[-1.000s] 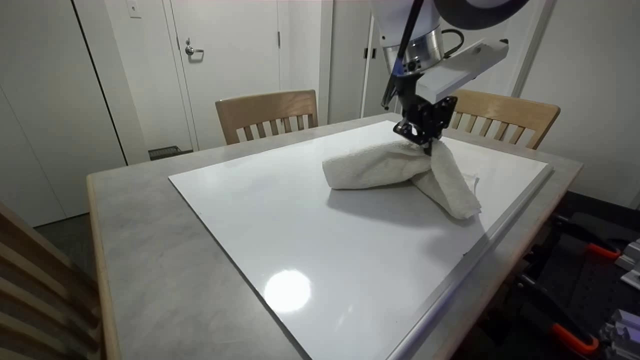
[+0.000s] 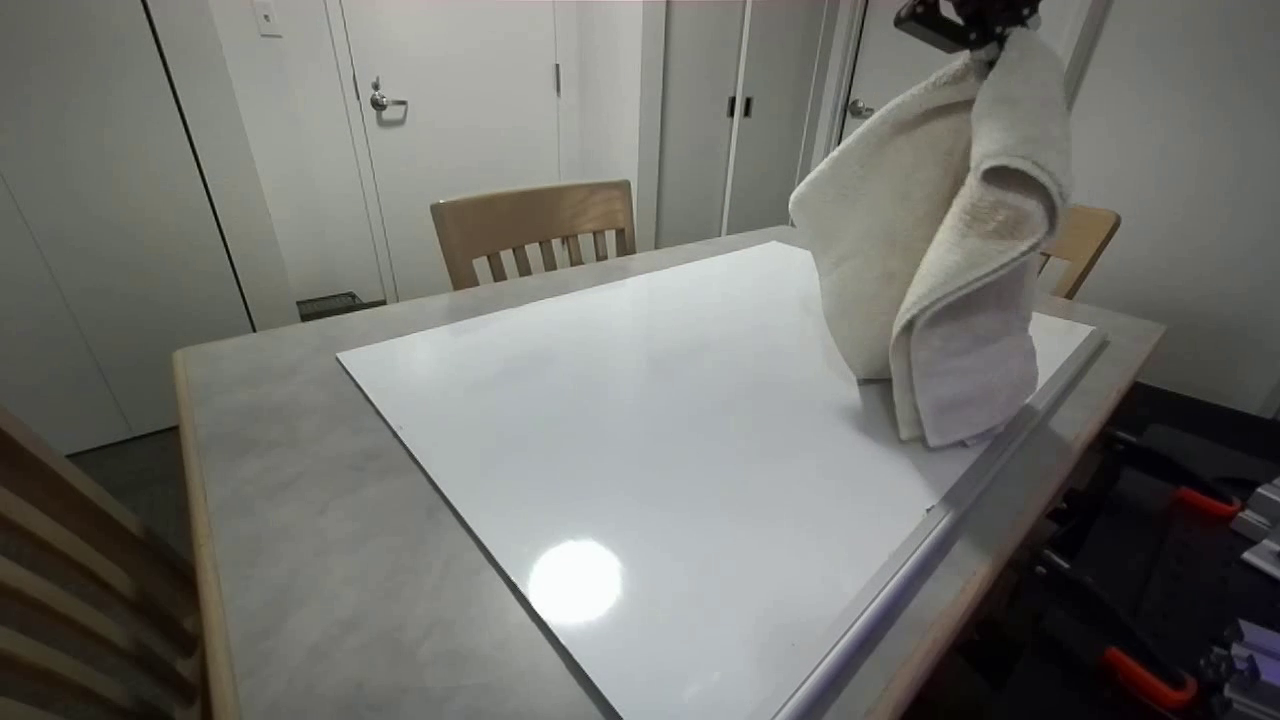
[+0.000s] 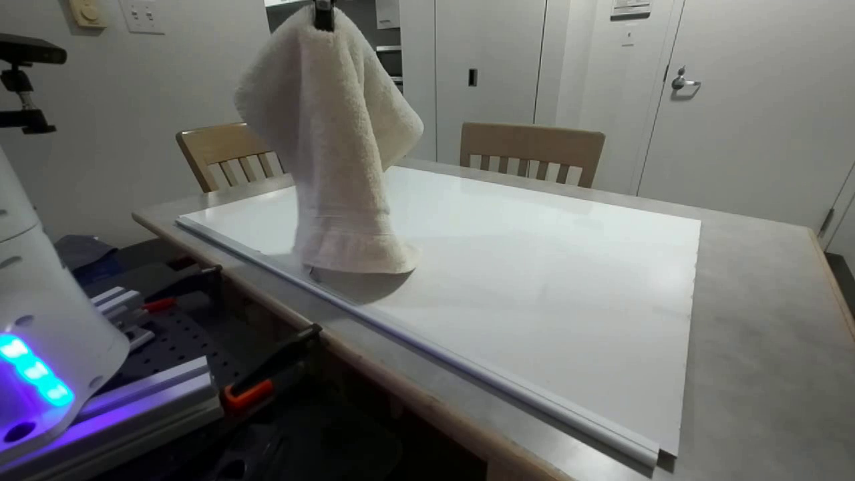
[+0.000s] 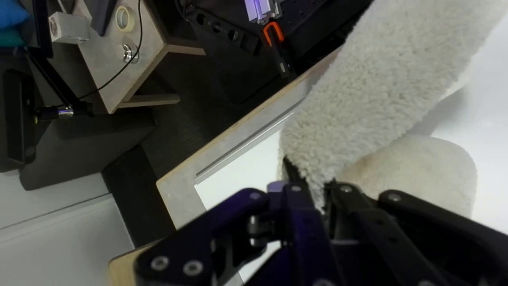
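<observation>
A cream towel (image 2: 894, 228) hangs in loose folds over the right part of the whiteboard (image 2: 576, 444). At the upper edge of the first exterior view, my gripper (image 2: 986, 50) is shut on the towel's top. The second exterior view shows the towel (image 3: 336, 144) draped down from the black fingertips (image 3: 324, 16), its lower hem close to the board near the rail; whether it touches cannot be told. In the wrist view, fluffy towel cloth (image 4: 376, 90) is pinched at the gripper and covers much of the board behind.
The board lies flat on a grey table (image 2: 288, 480), with a metal rail (image 3: 449, 361) along one edge. Wooden chairs (image 3: 533, 152) stand around the table. Clamps with orange parts (image 3: 248, 394) sit by the robot base. Most of the board is bare.
The gripper has risen and moved right, out toward the top edge of the first exterior view. The towel, lying bunched on the board before, has been lifted and now hangs down.
</observation>
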